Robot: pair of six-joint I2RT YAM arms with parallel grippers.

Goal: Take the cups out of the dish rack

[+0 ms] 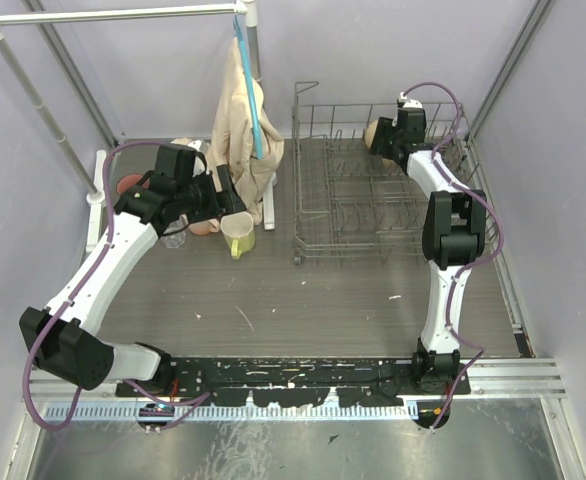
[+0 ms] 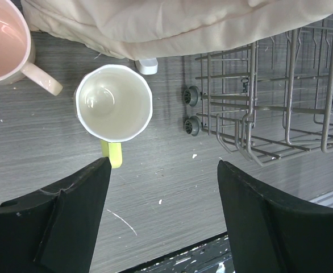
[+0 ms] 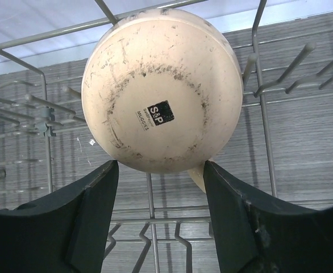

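Note:
An upturned cream mug (image 3: 161, 91), its printed base facing the camera, rests among the tines at the back of the wire dish rack (image 1: 313, 245). My right gripper is over it, fingers apart at the mug's near side; part of the handle shows by the right finger. My left gripper stands open above the table, near a yellow-green mug (image 2: 113, 105) with a white inside. A pink cup (image 2: 1, 42) with a handle sits to that mug's upper left. A clear glass (image 1: 173, 238) is partly hidden under the left arm.
A cream cloth (image 1: 235, 150) hangs from the white rail frame (image 1: 113, 15) left of the rack. The table (image 1: 253, 310) is mostly bare in front of the mugs and rack. Walls close in on the sides and back.

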